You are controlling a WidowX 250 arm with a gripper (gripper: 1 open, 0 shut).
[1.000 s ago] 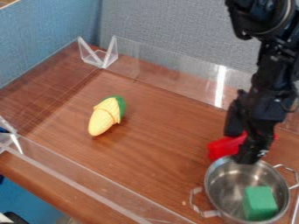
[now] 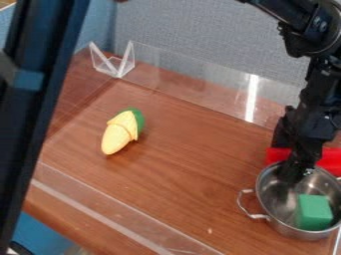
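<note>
My black gripper (image 2: 296,159) hangs at the right, its fingers down at the back rim of a steel pot (image 2: 280,211); whether anything is between them is hidden. A red object (image 2: 329,159) lies behind the gripper and pot. A green block (image 2: 312,211) sits inside the pot. A yellow toy corn (image 2: 122,133) with a green husk lies on the wooden table (image 2: 160,189) at the left of centre.
A clear wire-like stand (image 2: 112,62) is at the back left. Clear low walls edge the table. A dark vertical shape (image 2: 27,100) fills the left foreground. The table's middle is free.
The arm has shifted right, along with the red object. The pot now sits slightly further right and higher in view than a second ago.
</note>
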